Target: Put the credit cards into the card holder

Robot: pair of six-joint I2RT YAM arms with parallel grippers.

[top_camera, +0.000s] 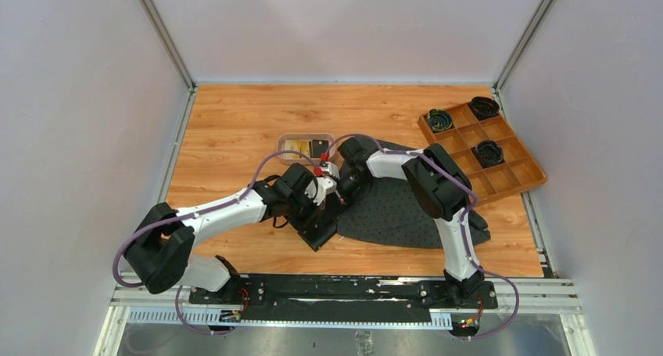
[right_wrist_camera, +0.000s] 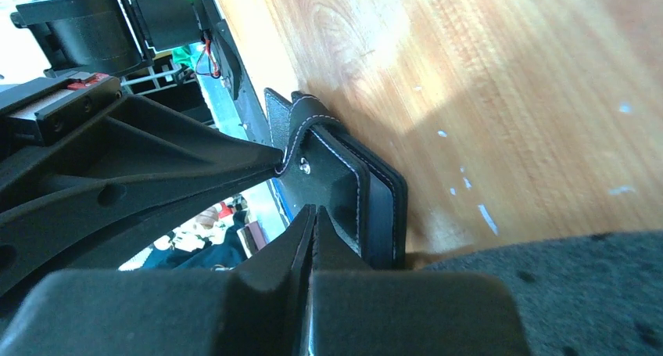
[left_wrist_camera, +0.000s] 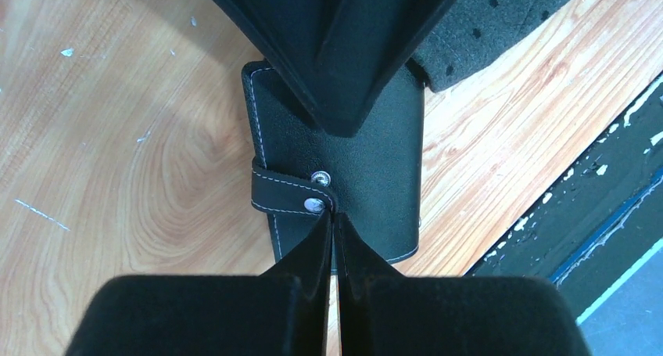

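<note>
The black card holder (left_wrist_camera: 375, 168) lies at the table's front middle. Its strap (left_wrist_camera: 285, 192) is unsnapped and bowed, with one stud on it and another on the cover. My left gripper is shut, the strap's tip pinched at its fingertips. Above the cover, my right gripper is shut, nothing visible between its fingers; its dark fingers (left_wrist_camera: 340, 98) hide part of the holder in the left wrist view. Gold and dark cards (top_camera: 297, 149) lie in a clear tray (top_camera: 283, 159) behind the arms in the top view.
A grey dotted cloth (top_camera: 399, 223) lies beneath the right arm, beside the holder. At the back right stands a wooden compartment box (top_camera: 512, 149) with several dark coiled items. Bare table stretches across the back and left.
</note>
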